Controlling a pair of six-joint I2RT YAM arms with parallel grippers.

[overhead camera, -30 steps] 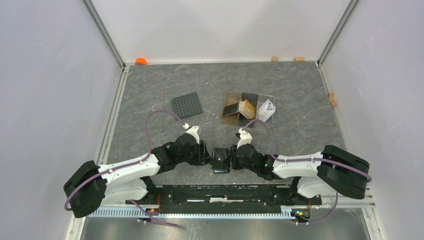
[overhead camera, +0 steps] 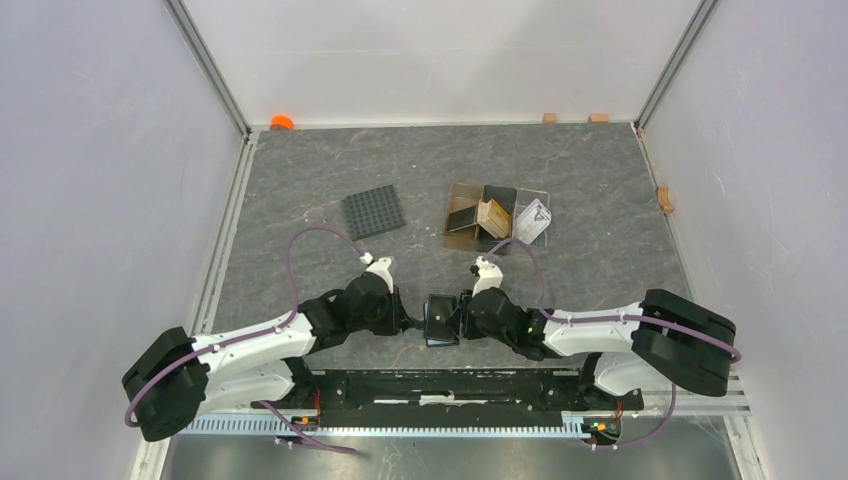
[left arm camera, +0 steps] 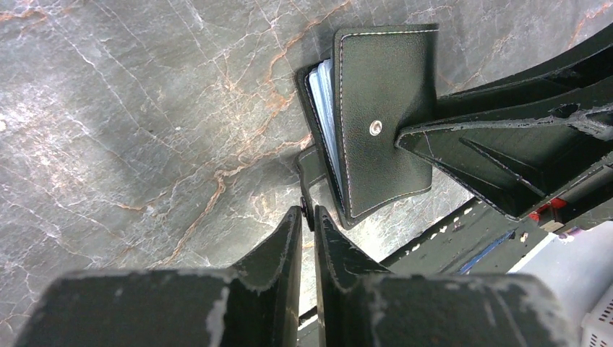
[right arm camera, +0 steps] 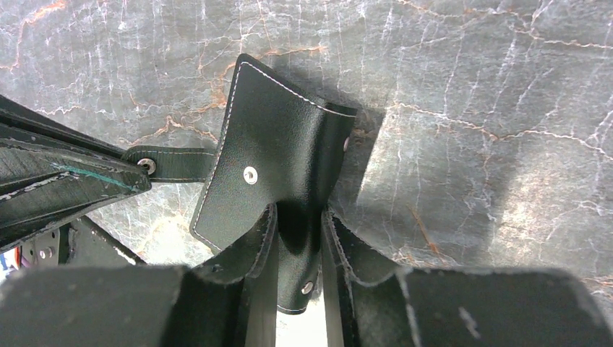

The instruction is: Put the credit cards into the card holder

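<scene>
The dark green card holder (overhead camera: 441, 318) lies on the grey marbled surface between my grippers. Pale blue-white sleeves (left arm camera: 324, 97) show along its left edge. My right gripper is shut on its right, spine side, pinching the cover. A short snap strap (right arm camera: 181, 165) sticks out on the left. The strap's tip lies between the fingertips of my left gripper, which stand close together on it. A silver snap stud (left arm camera: 375, 128) on the cover is exposed, clear of the strap. I see no loose credit card near the holder.
Behind, a divided tray (overhead camera: 462, 188) holds several items, including a tan box (overhead camera: 493, 219) and a white packet (overhead camera: 533, 221). A dark ribbed mat (overhead camera: 373, 212) lies to its left. The surface between tray and arms is mostly free.
My left gripper has moved left, away from the holder's edge, and the strap now spans between them. The right arm and the holder have stayed almost still.
</scene>
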